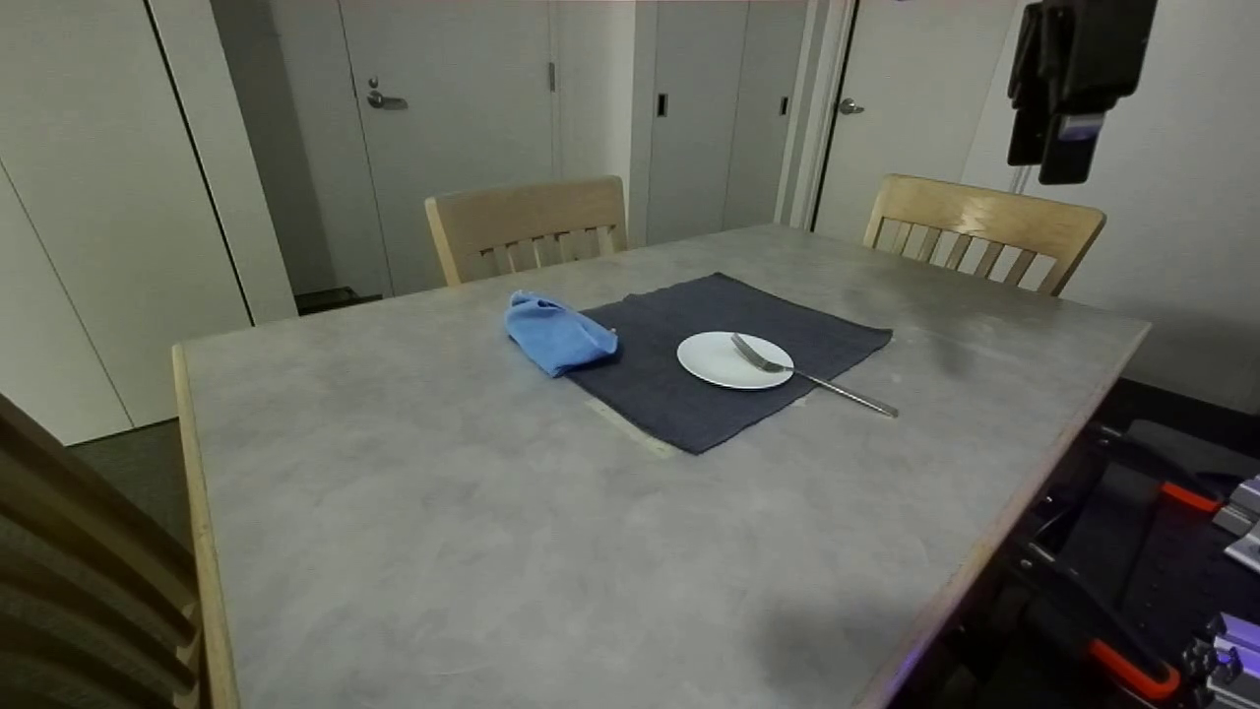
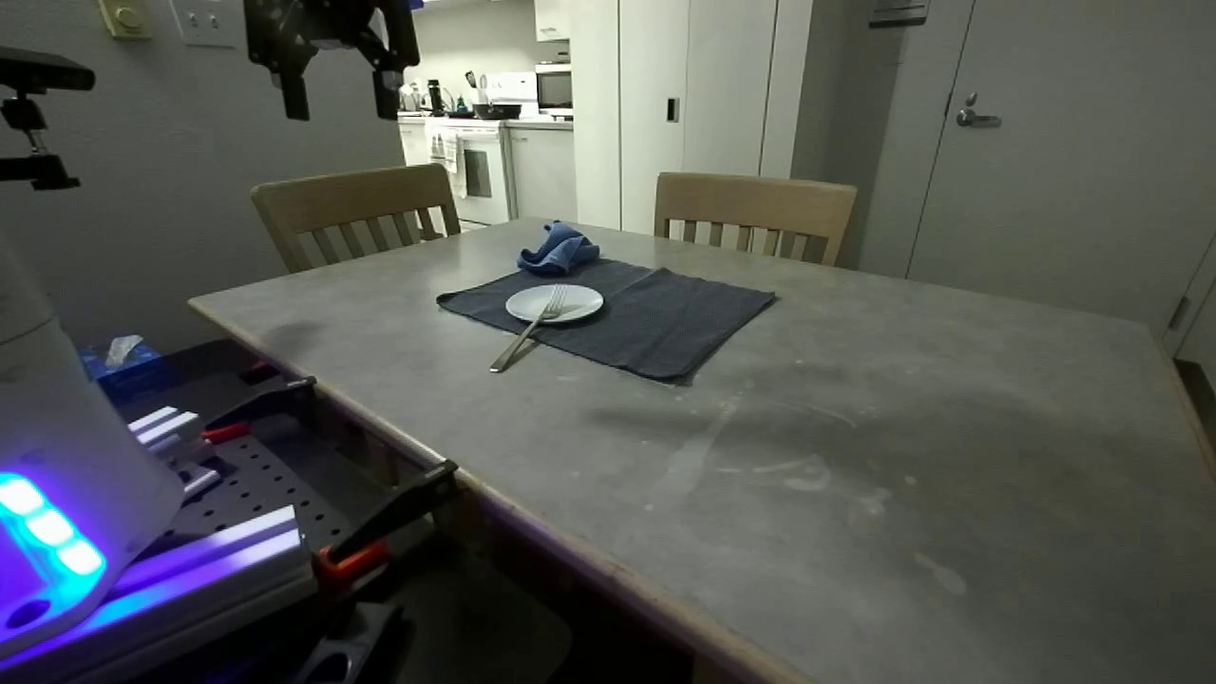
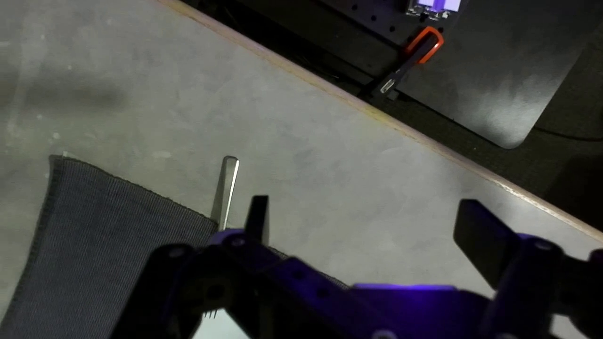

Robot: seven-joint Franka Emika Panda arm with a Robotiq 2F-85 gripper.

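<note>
A silver fork (image 1: 827, 383) rests with its tines on a small white plate (image 1: 709, 359), its handle reaching past the mat onto the bare table. Beneath the plate lies a dark grey placemat (image 2: 681, 317). A crumpled blue cloth (image 1: 555, 335) sits at one edge of that mat. High above the table, my gripper (image 2: 344, 112) is open and clear of everything, its fingers wide apart. In the wrist view the gripper has only bare table between its fingertips; the fork handle (image 3: 227, 189) shows beside one finger, and the gripper body covers most of the plate.
Wooden chairs (image 1: 532, 230) stand along the far sides of the grey table (image 1: 472, 532). Clamps with orange grips (image 2: 353, 560) hold at the table edge by the robot's base. Much of the tabletop is free.
</note>
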